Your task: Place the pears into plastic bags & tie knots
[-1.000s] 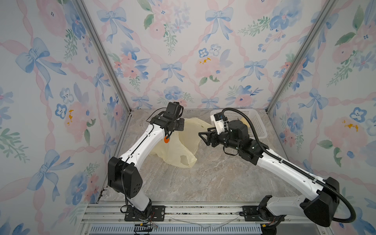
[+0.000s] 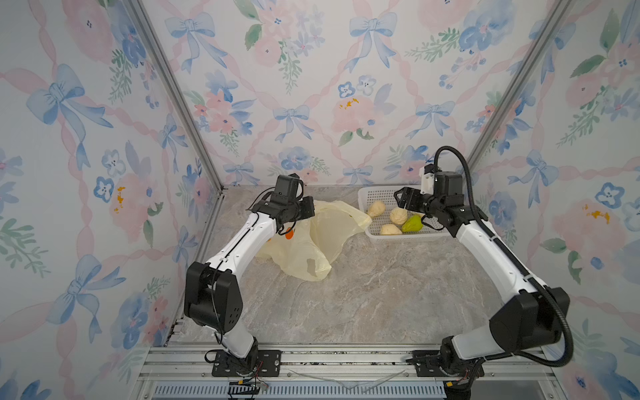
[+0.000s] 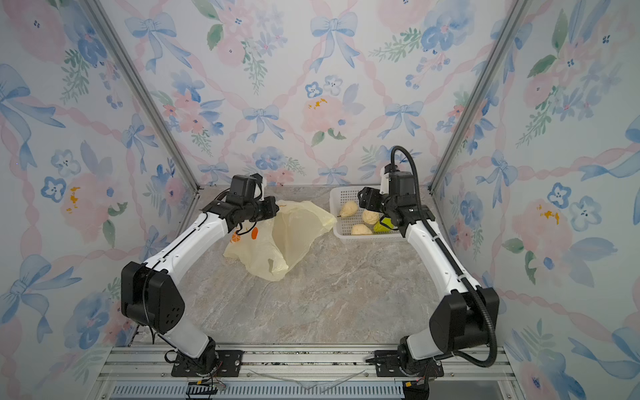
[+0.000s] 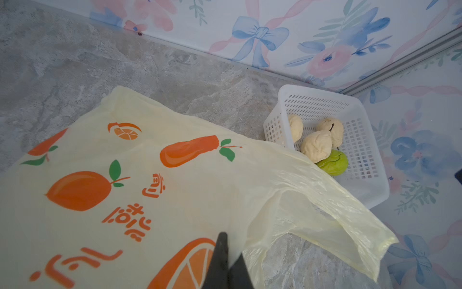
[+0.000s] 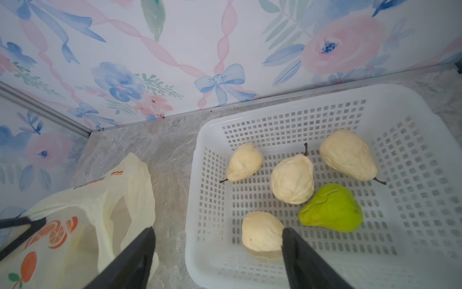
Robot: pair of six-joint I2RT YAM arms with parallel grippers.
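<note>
A pale yellow plastic bag (image 2: 303, 256) with orange fruit prints lies loosely spread, its mouth gaping to the right. At the bag's edge my left gripper is shut, the thin film gathering into folds between its fingertips. Several beige pears (image 5: 292, 179) and one green pear (image 5: 333, 207) rest in a white perforated basket (image 5: 194, 212). Above the basket's left part my right gripper stands open and empty, one finger (image 5: 139, 250) left of the basket wall and the other near a beige pear (image 5: 262, 233).
The back wall (image 2: 320, 133) rises just behind the basket. Bare marble tabletop (image 2: 386, 286) spreads in front of bag and basket. A loose flap of the bag (image 2: 353, 220) reaches to the basket's left side.
My right gripper has moved back and to the right, from beside the bag's mouth to over the basket. The left arm has shifted only slightly, and the bag's front corner has drawn back a little.
</note>
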